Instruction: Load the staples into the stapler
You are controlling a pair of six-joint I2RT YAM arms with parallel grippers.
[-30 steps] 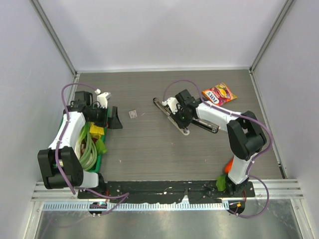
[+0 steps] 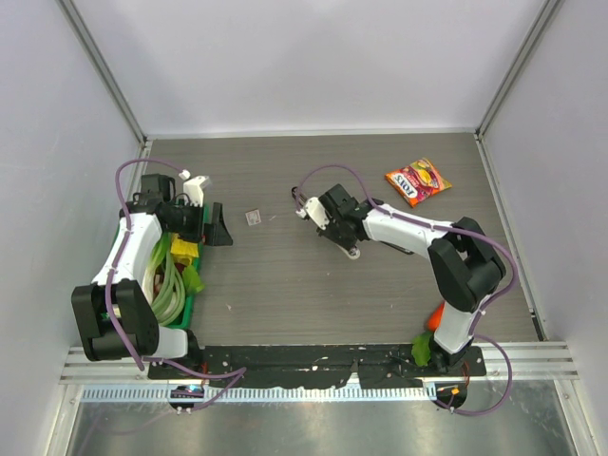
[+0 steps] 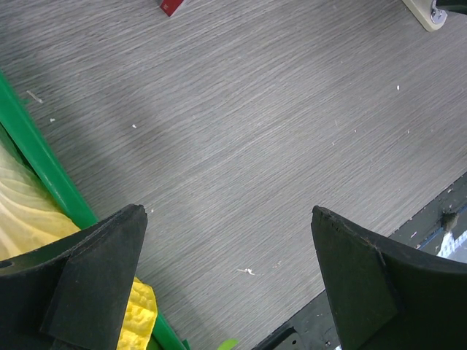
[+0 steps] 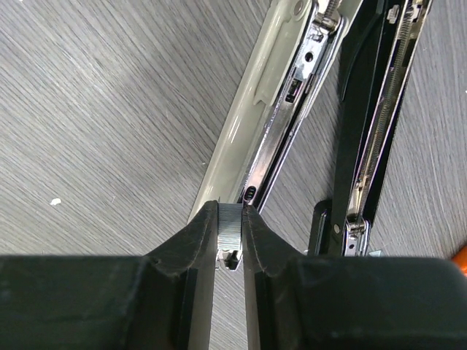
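My right gripper is shut on a short silvery strip of staples (image 4: 230,227), upright between the fingertips. Below it in the right wrist view lies the opened beige stapler (image 4: 226,157), its metal magazine channel running up to the right. The strip overlaps the channel's near end; whether it touches cannot be seen. From above, the right arm covers most of this stapler, leaving its pale end (image 2: 352,253) visible. Far to the left, my left gripper stands open and empty above the table, beside the green basket (image 3: 44,157).
A black stapler (image 4: 350,138), also opened, lies just right of the beige one. A small box (image 2: 253,218) rests left of centre. At the back right is a chip bag (image 2: 418,180); an orange item (image 2: 436,316) sits by the right arm's base. The table's front middle is clear.
The right gripper has moved left along the beige stapler with its arm now covering more of both staplers. The left arm is still.
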